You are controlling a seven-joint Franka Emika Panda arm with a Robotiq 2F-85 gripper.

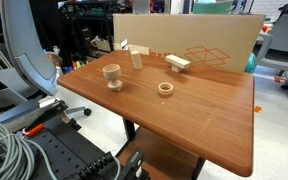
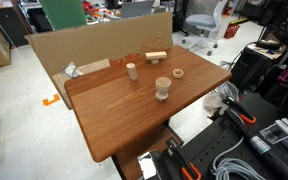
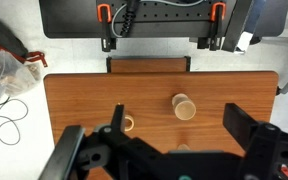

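A pale, wood-coloured cup on a narrow base stands upright on the brown table; it also shows in exterior view 2. Further back are a small upright cylinder and a light block. A small round ring lies nearer the middle. My gripper is open high above the table, its dark fingers wide apart in the wrist view. Between them, far below, the cup and ring are visible. Neither exterior view shows the gripper's fingers.
A tall cardboard panel borders the back of the table. Black base rails with cables run along the robot's side. A clear bag is on the floor at left. Much of the tabletop is bare.
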